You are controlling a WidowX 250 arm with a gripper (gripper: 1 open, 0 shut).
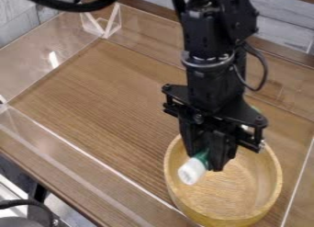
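Observation:
The black gripper (207, 150) hangs over a tan oval bowl (230, 201) at the lower right, its fingers down at the bowl's upper part. It is shut on a small white cylindrical object (189, 173) with some green on it, tilted inside the bowl's outline. The gripper hides part of that object.
The wooden table (92, 102) is clear to the left and behind. Clear plastic walls edge it at the left, and a clear plastic bracket (101, 19) stands at the back left. A black shape sits at the lower-left corner.

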